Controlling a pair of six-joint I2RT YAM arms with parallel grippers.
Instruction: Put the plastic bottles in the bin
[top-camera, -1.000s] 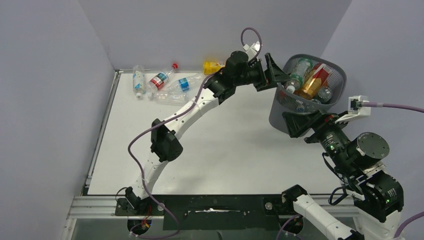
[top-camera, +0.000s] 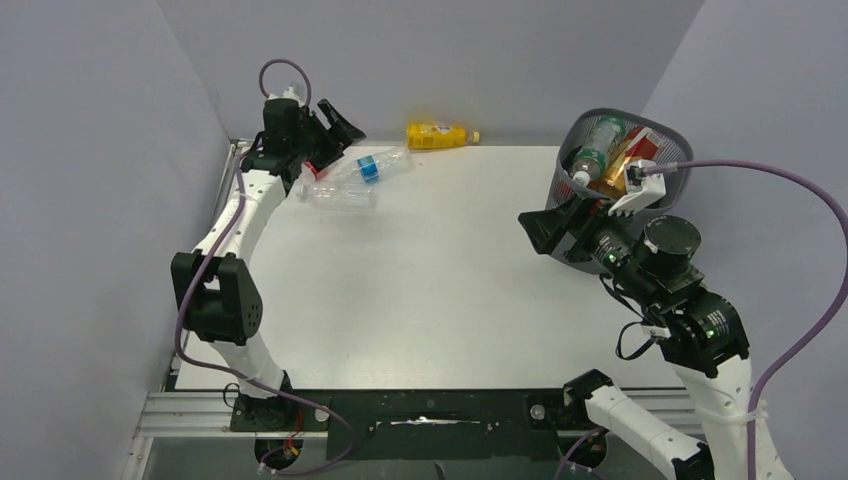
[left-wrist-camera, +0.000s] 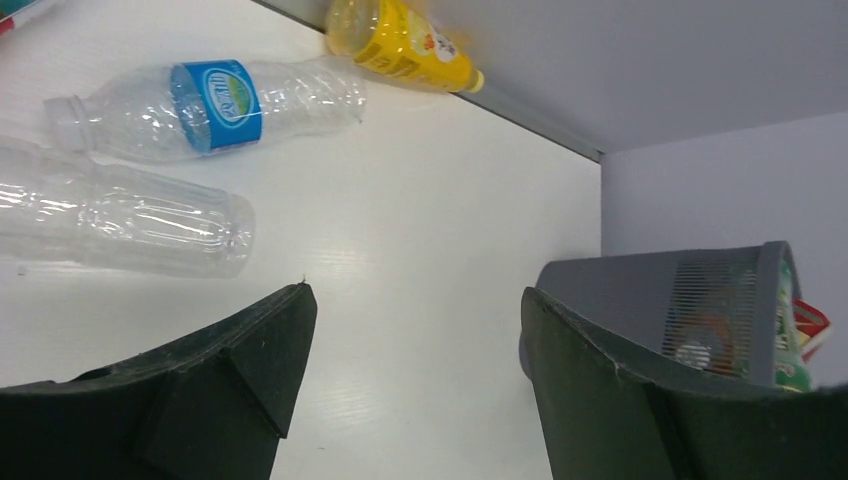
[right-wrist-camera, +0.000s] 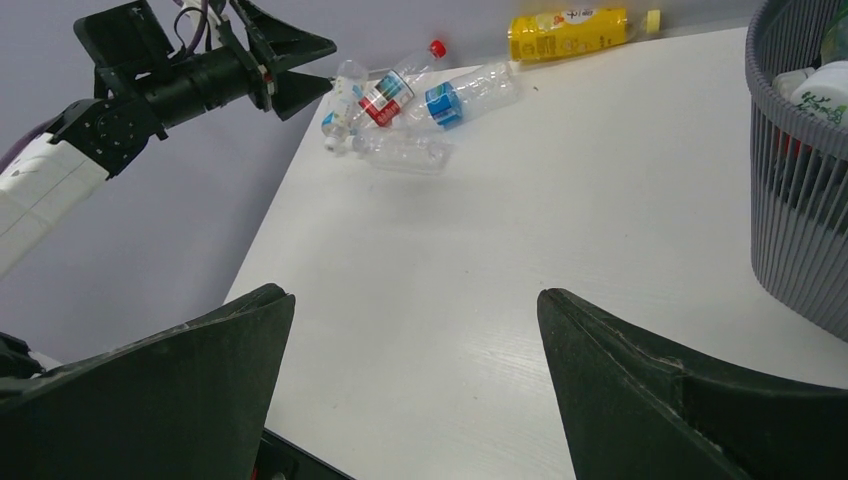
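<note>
My left gripper (top-camera: 335, 135) hangs open over the back-left bottle group, empty between its fingers. Beneath it lie clear bottles: one with a blue label (left-wrist-camera: 220, 105), an unlabelled one (left-wrist-camera: 150, 220), a red-capped one (right-wrist-camera: 390, 97) and another at the far left (right-wrist-camera: 343, 105). A yellow bottle (top-camera: 435, 136) lies by the back wall. The grey bin (top-camera: 565, 170), at right, holds several bottles and other items. My right gripper (top-camera: 560, 220) is open and empty, in front of the bin's left side.
Walls enclose the back and sides of the white table (top-camera: 430, 280). Its middle and front are clear between the two arms.
The left gripper has swung left from the bin to above the bottle group. The right gripper has shifted somewhat left.
</note>
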